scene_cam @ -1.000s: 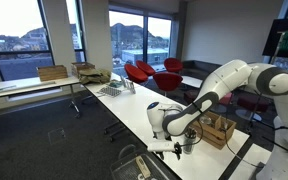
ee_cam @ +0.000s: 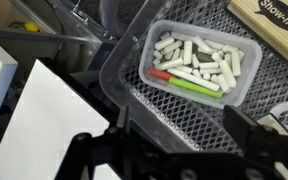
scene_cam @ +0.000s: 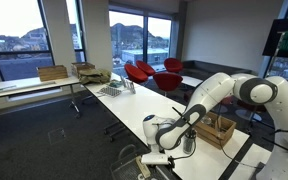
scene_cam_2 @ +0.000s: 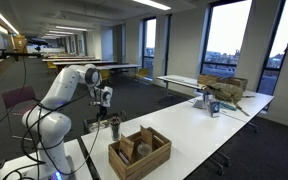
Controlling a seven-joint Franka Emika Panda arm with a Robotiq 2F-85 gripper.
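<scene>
In the wrist view a clear plastic tub (ee_cam: 246,88) holds many short white chalk pieces (ee_cam: 187,61), along with a red stick (ee_cam: 174,75) and a green marker-like stick (ee_cam: 193,88). The tub rests in a dark mesh tray (ee_cam: 164,117). My gripper is open, its fingers at the lower edge of the wrist view, with nothing between them. The tub lies just ahead of the fingertips, apart from them. In exterior view 1 my gripper (scene_cam: 156,160) hangs over the tray (scene_cam: 128,160) beside the table's edge.
A wooden block lettered "Show-me" (ee_cam: 274,25) and a white roll (ee_cam: 286,113) sit near the tub. The white table (scene_cam: 134,105) borders the tray. On it stand a wooden box (scene_cam: 214,130) and a dark cup (scene_cam: 189,143). Most of the table's far half is clear.
The arm has moved left and down in exterior view 1, bringing the gripper from over the table's edge toward the tray.
</scene>
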